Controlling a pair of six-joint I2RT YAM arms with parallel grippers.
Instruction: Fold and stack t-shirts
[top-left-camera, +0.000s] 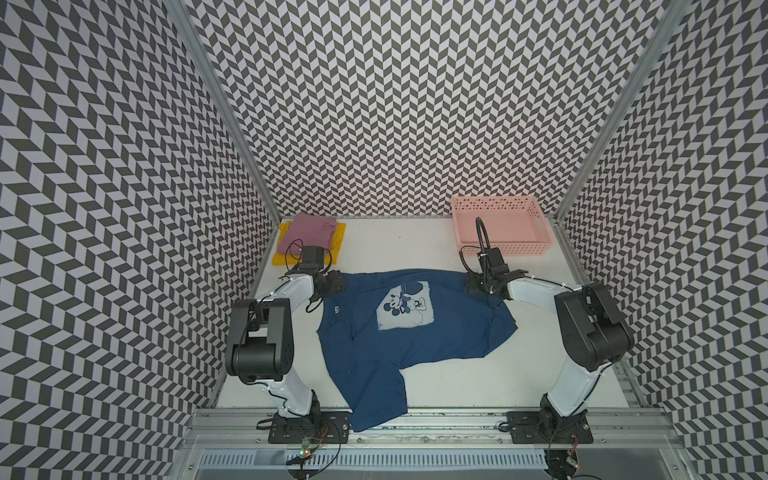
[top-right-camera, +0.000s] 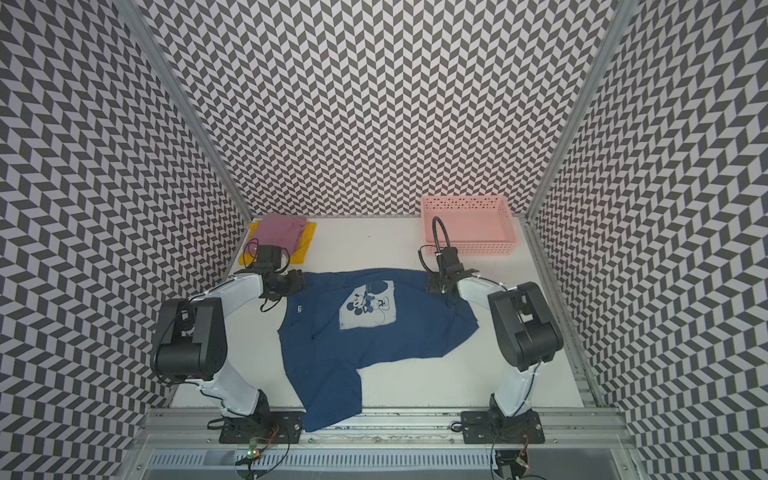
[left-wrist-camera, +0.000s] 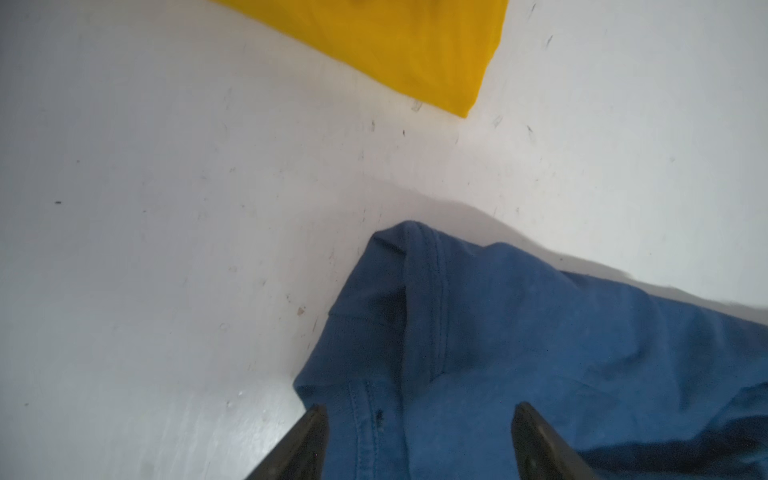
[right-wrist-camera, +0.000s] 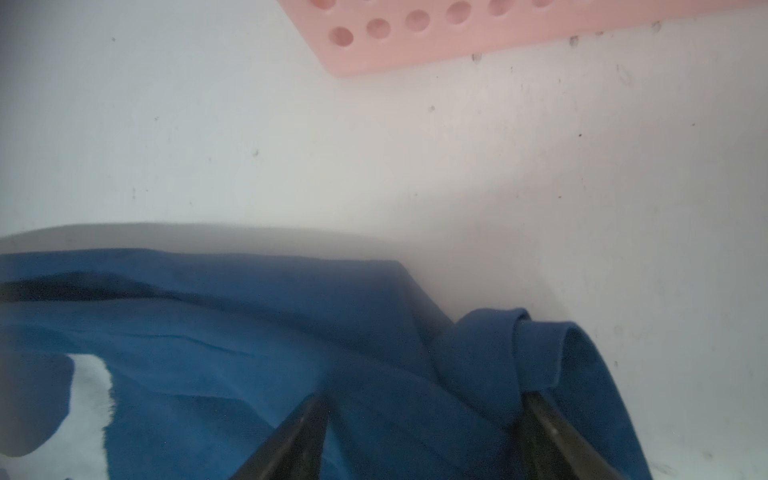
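A navy t-shirt (top-left-camera: 360, 344) with a white Mickey Mouse print (top-left-camera: 405, 305) lies spread on the table, one sleeve (top-left-camera: 377, 392) reaching over the front edge. Over its back left corner is my left gripper; its fingers (left-wrist-camera: 304, 444) stand apart, with folded hem cloth visible below the gap. At the shirt's back right, my right gripper also has its fingers (right-wrist-camera: 297, 448) spread. Bunched blue cloth shows between and beside them, the right finger close against a raised fold (right-wrist-camera: 488, 352). Whether they touch the cloth I cannot tell.
A mauve folded cloth (top-left-camera: 312, 232) rests on a yellow one (top-left-camera: 339, 240) at the back left. An empty pink basket (top-left-camera: 504, 224) stands at the back right. White table (top-left-camera: 400, 244) is bare between them.
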